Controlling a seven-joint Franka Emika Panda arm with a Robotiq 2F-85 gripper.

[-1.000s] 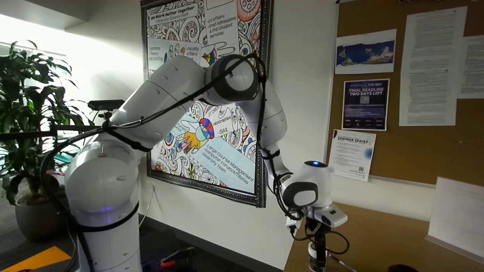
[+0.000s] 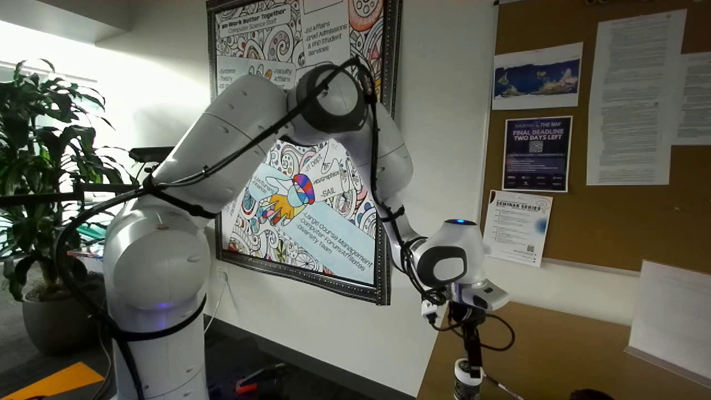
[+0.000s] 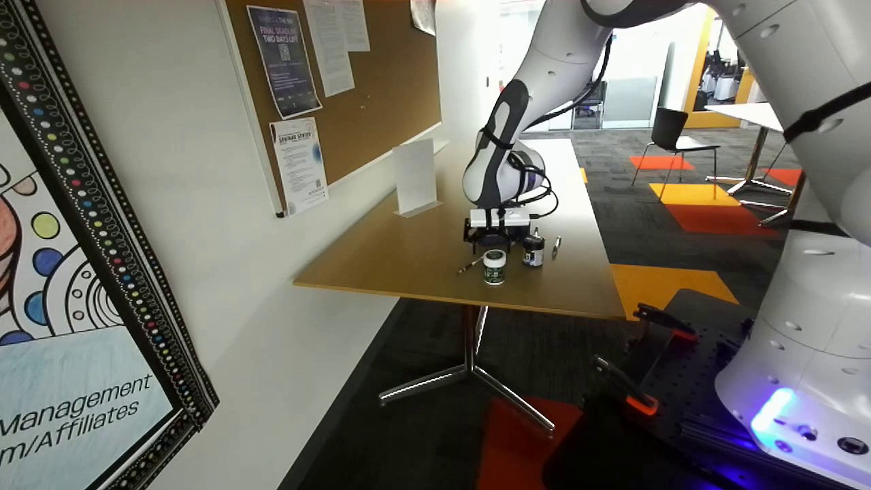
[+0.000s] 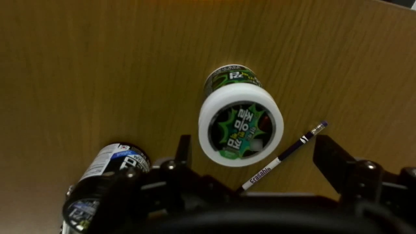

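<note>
In the wrist view, a bottle with a white-rimmed lid [image 4: 240, 124] and a green and black label stands upright on the table. My gripper is open above it, its fingers [image 4: 327, 160] wide apart with nothing held. The lid shows between and slightly ahead of the fingertips. The second exterior view has the same white-lidded bottle [image 3: 495, 268] near the table's front edge, with my gripper just behind and above it. In the first exterior view, the bottle [image 2: 466, 383] is partly cut off by the frame's bottom, and a dark finger overlaps its top.
A dark bottle [image 4: 117, 160] stands beside the left finger, partly hidden by it. An "Erasable" pencil [image 4: 282, 156] lies right of the white-lidded bottle. A thin pen-like item [image 3: 556, 248] lies beyond the dark bottle. Bare table extends left toward a white stand [image 3: 416, 180].
My arm's wrist and gripper have risen. More of the bottle's white lid now shows beneath the fingers, and the bottle has stayed on the table.
</note>
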